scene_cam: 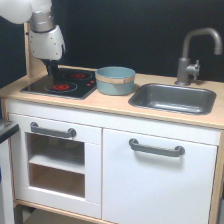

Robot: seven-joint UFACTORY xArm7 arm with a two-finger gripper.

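Observation:
At the upper left, the white robot hand with its gripper point(50, 72) hangs over the left side of the black stove top point(65, 88). The dark fingers are small and blend into the dark backdrop, so I cannot tell whether they are apart or together, or whether anything is between them. A grey-green pot point(115, 80) stands upright on the wooden counter, right of the stove and apart from the gripper.
A metal sink point(174, 97) with a tall faucet point(187, 62) is set into the counter's right side. Below are a windowed oven door with a grey handle point(53, 131) and a white cupboard door point(140, 180), both shut. Counter between pot and sink is narrow.

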